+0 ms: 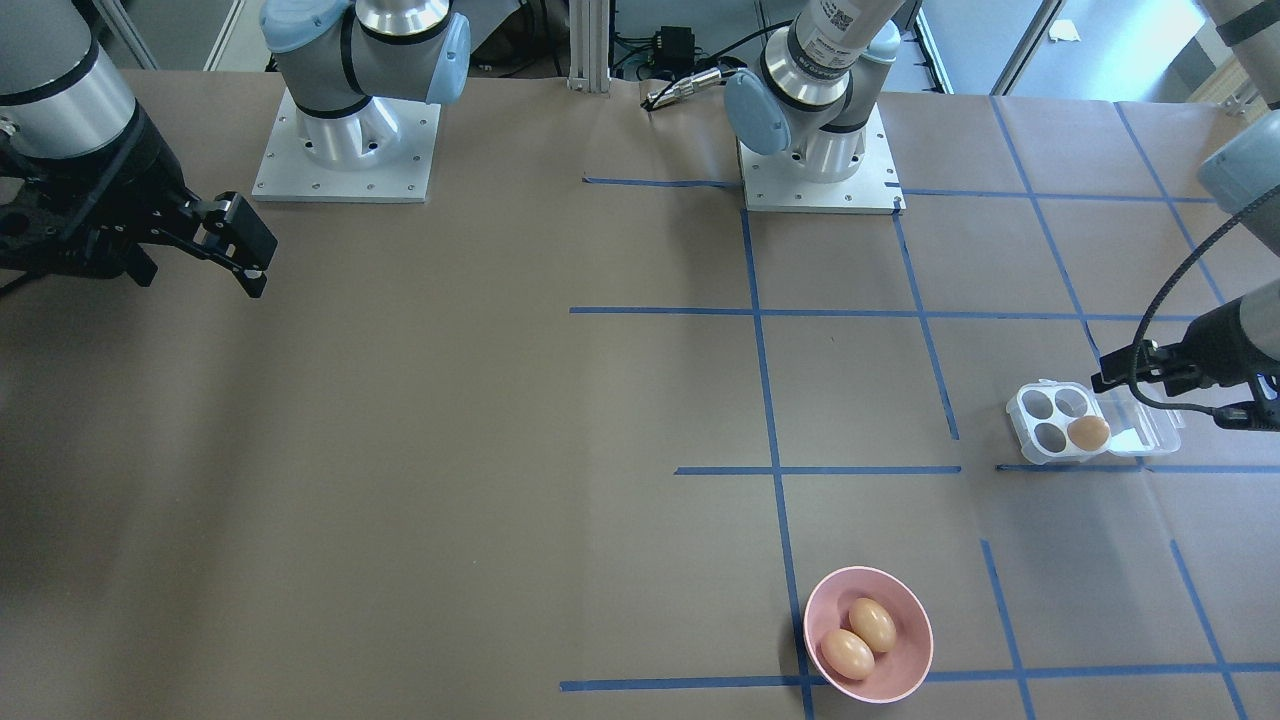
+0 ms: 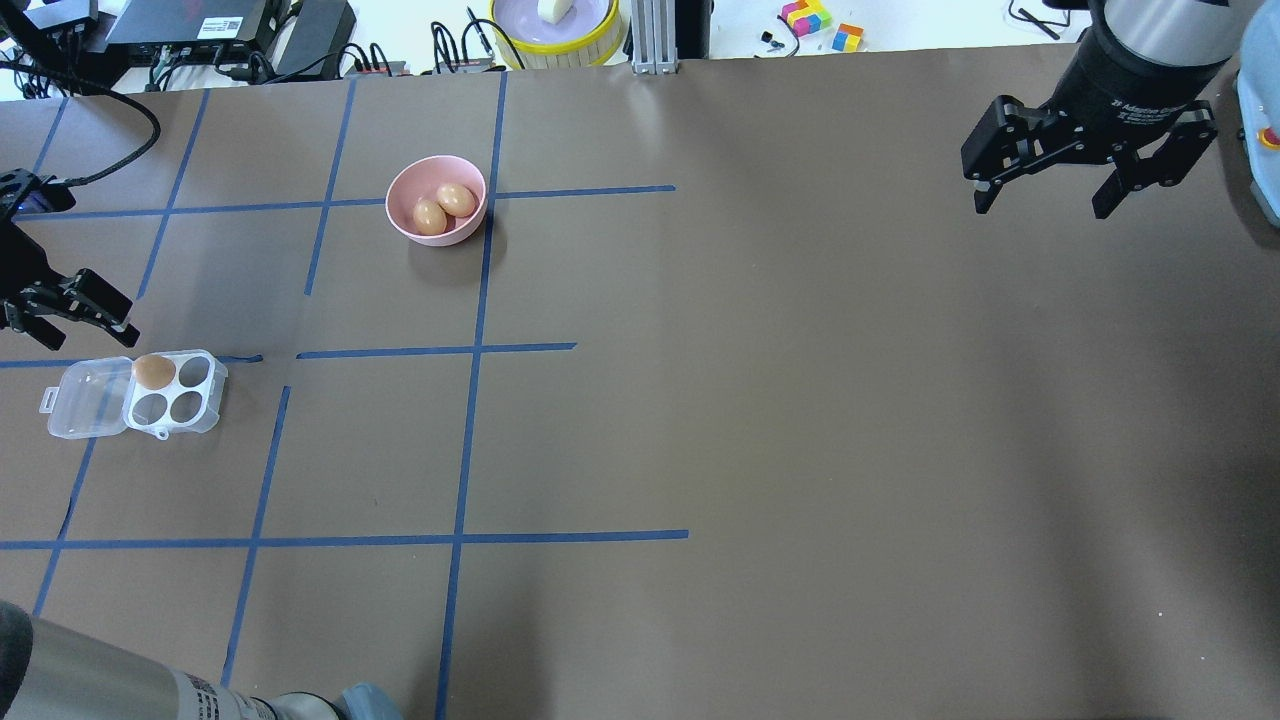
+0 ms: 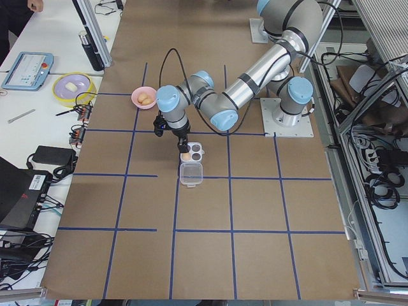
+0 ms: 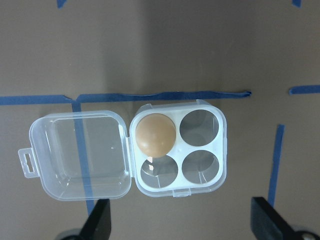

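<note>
A white four-hole egg carton with its clear lid folded open lies on the taped table; one brown egg fills one hole, the other three are empty. My gripper hangs above it, open, with nothing seen between its two fingers; in the top view the gripper is at the left edge, beside the carton. A pink bowl holds two light brown eggs, apart from the carton toward the front in the front view.
A second black gripper on another arm hangs at the top right of the top view, and more arm bases stand along the far edge. The middle of the table is clear.
</note>
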